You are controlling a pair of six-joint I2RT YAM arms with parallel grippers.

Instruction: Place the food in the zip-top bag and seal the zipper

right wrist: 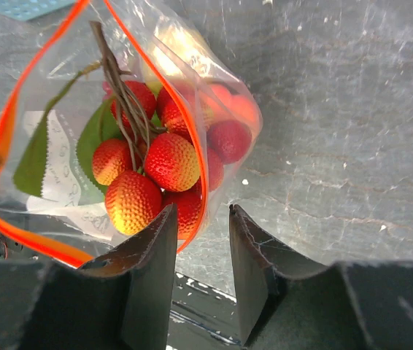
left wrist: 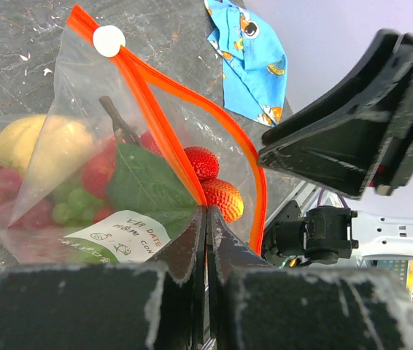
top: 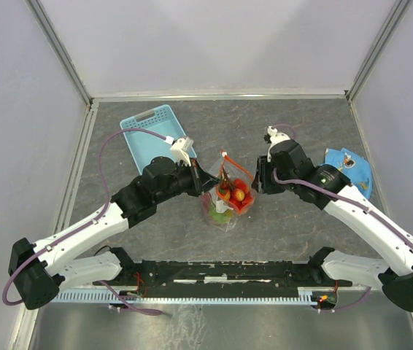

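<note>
A clear zip top bag (top: 225, 216) with an orange zipper stands in the middle of the table, its mouth gaping. Inside it are red lychees (right wrist: 141, 200) with brown stems and green leaves, and a yellow fruit (left wrist: 42, 142), grapes and other pieces show through the film. My left gripper is shut on the bag's orange rim. On the other side of the mouth, my right gripper stands open beside the orange edge, with nothing gripped between its fingers. The white zipper slider (left wrist: 109, 41) sits at one end of the zipper.
An empty light blue basket (top: 148, 146) lies at the back left. A folded blue patterned cloth (top: 349, 170) rests at the far right. Bare grey table surrounds the bag, with free room to its right.
</note>
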